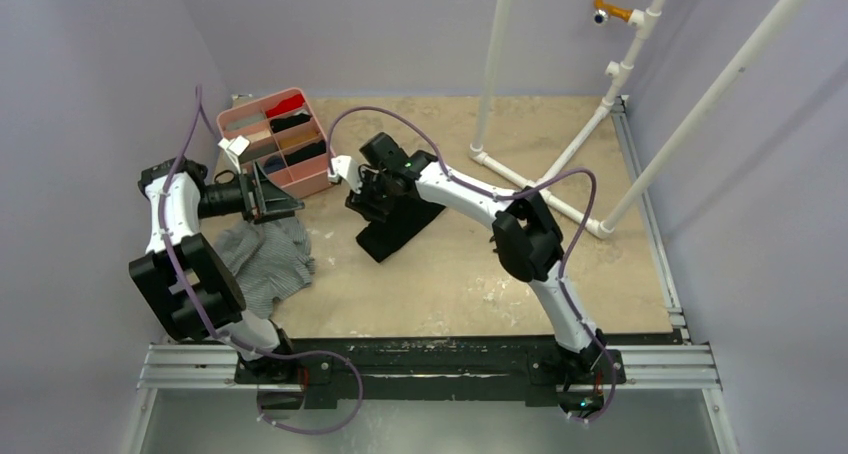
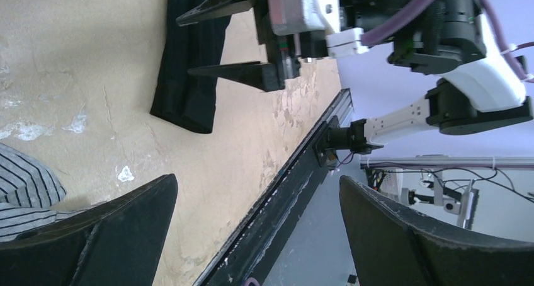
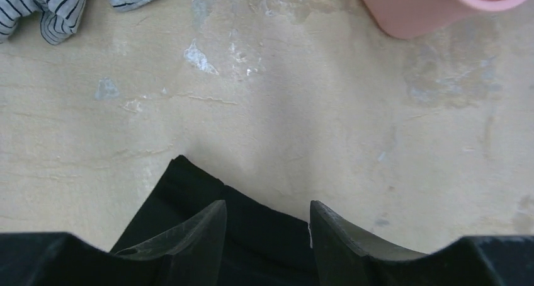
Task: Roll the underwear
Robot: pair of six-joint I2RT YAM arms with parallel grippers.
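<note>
A black underwear (image 1: 387,236) lies folded into a long strip on the worktop at the middle, seen also in the left wrist view (image 2: 184,98). My right gripper (image 1: 370,204) is over its upper part, fingers apart with dark cloth below and between them in the right wrist view (image 3: 267,232). My left gripper (image 1: 272,202) hangs open further left, above a crumpled grey striped cloth (image 1: 265,264), with nothing between its fingers.
A pink divided box (image 1: 300,184) of rolled garments stands at the back left. A white pipe frame (image 1: 590,219) fills the right side. The front middle and right of the worktop are clear.
</note>
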